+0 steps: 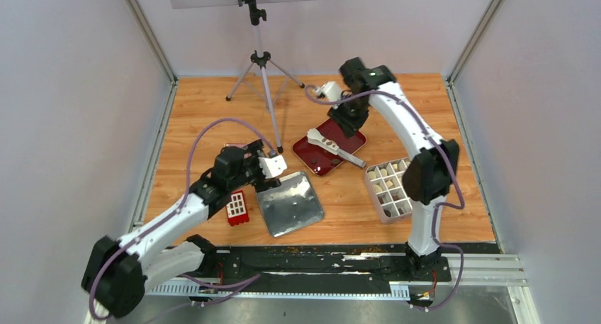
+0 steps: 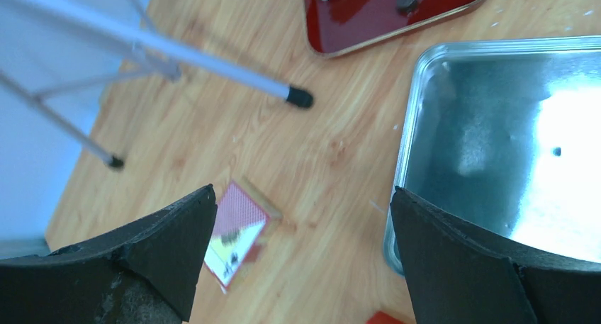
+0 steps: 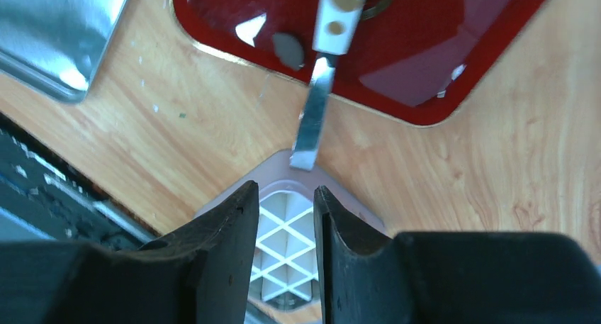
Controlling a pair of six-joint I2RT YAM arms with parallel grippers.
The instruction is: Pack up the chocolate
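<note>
A long pair of white and metal tongs [image 1: 344,155] lies across the red tray [image 1: 315,157], its metal end reaching the rim of the white compartment box [image 1: 386,191], which holds pale pieces. Dark small pieces [image 2: 407,2] lie in the red tray. My right gripper [image 1: 347,122] is above the tray, fingers a little apart, nothing between them. My left gripper [image 1: 266,175] is open and empty beside the metal tray [image 1: 290,203]. Which things are chocolate I cannot tell.
A red box with white cells [image 1: 236,207] lies near the front left, and a pinkish card [image 2: 234,232] is under the left arm. A tripod [image 1: 269,104] stands at the back left. Bare wood is free at the back right.
</note>
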